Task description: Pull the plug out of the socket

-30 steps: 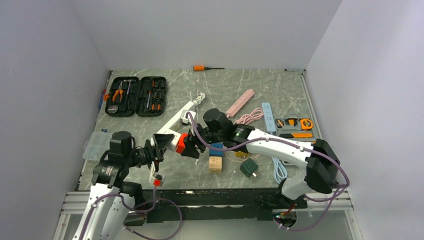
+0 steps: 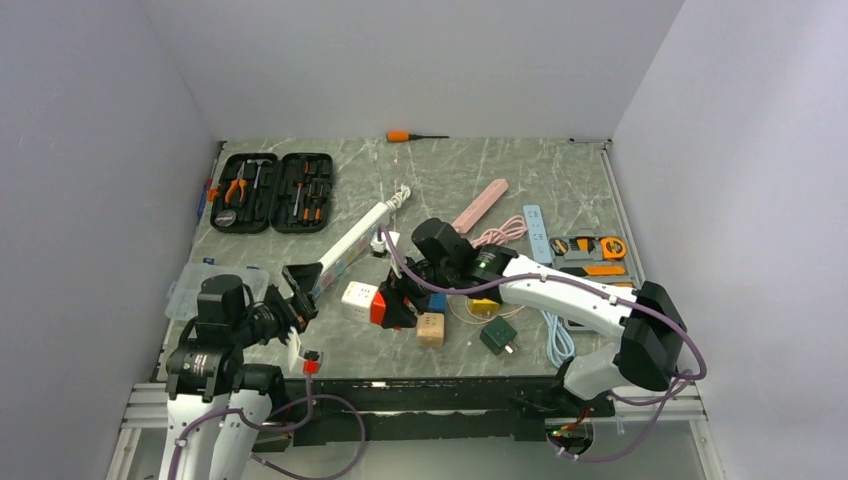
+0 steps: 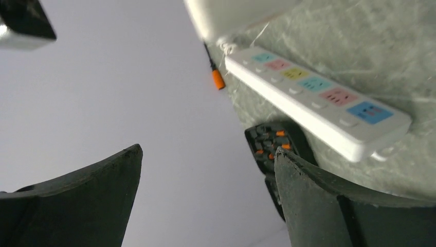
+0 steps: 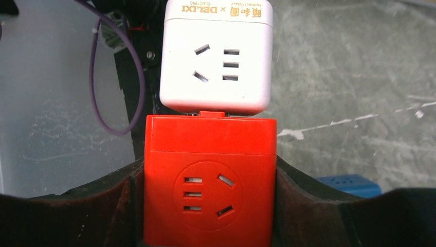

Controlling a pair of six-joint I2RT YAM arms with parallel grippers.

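Note:
My right gripper (image 2: 388, 303) is shut on a red socket block (image 4: 210, 139), its fingers against both sides. A white cube socket (image 4: 216, 56) with outlet slots stays joined to the red block's end, with a thin gap and a small red tab between them. Off to the left, my left gripper (image 2: 304, 295) stands open and empty, facing the white cube across a short gap. In the left wrist view the white cube (image 3: 239, 15) is blurred at the top, beyond the open left fingers (image 3: 82, 190).
A long white power strip (image 2: 350, 245) lies behind the grippers. A tan cube (image 2: 430, 330), a blue block (image 2: 437, 303) and a dark green plug (image 2: 497, 335) sit near the right arm. Back left is an open tool case (image 2: 271, 222).
One second ago the left gripper was at the white cube. A second ago the two arms stood closer together. Now both have moved apart, the right still carrying the joined blocks.

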